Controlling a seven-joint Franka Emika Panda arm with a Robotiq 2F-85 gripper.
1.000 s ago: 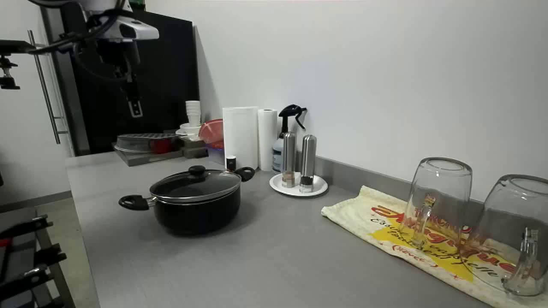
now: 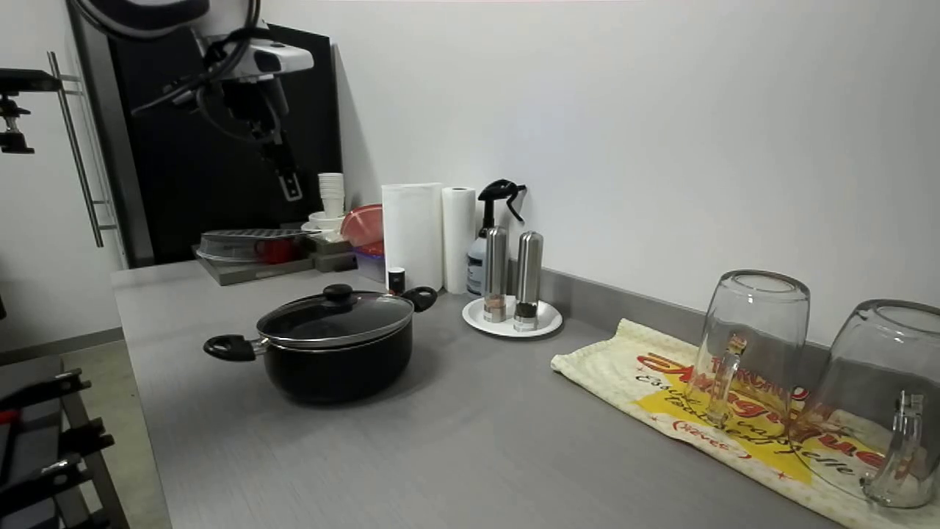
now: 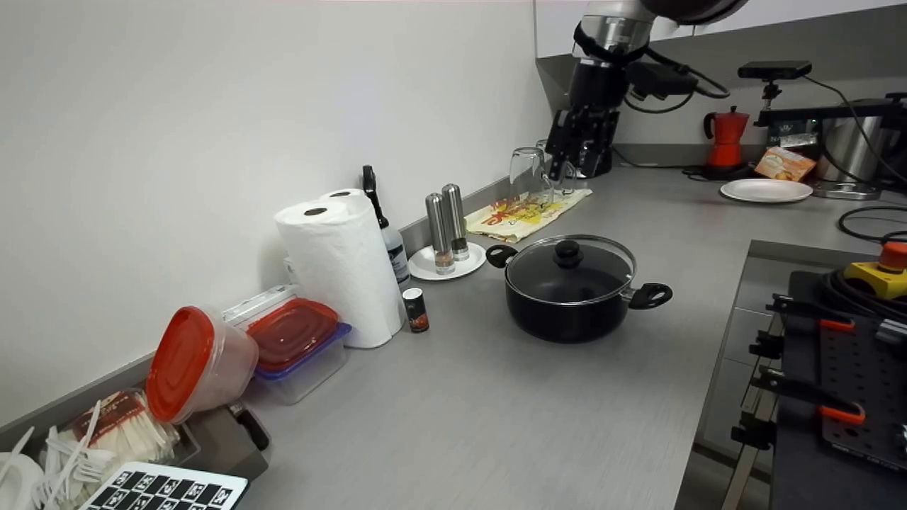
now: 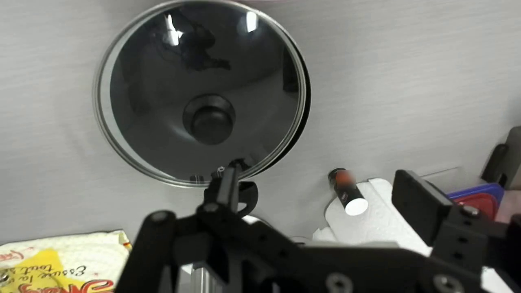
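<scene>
High above the counter, my gripper (image 2: 290, 184) hangs clear of everything. In the wrist view its two fingers (image 4: 227, 188) are spread wide apart, and nothing is held between them. A black pot (image 2: 339, 369) stands upright on the counter, its two handles sticking out to opposite sides. On it rests a glass lid (image 3: 544, 270) with a metal rim and a round black knob (image 4: 211, 124). A small black shaker with a white cap (image 3: 414, 310) stands by the paper towel rolls (image 3: 344, 263).
Two steel grinders (image 2: 526, 281) stand on a white plate (image 2: 546, 328) near the wall. Upturned glass mugs (image 2: 753, 353) sit on a printed cloth (image 2: 608, 361). Food containers (image 3: 204, 365) occupy the far end. Bare counter (image 3: 476, 425) lies around the pot.
In exterior view 1 my gripper has moved to the right and now leans more. Pot, lid and the other things on the counter have stayed put.
</scene>
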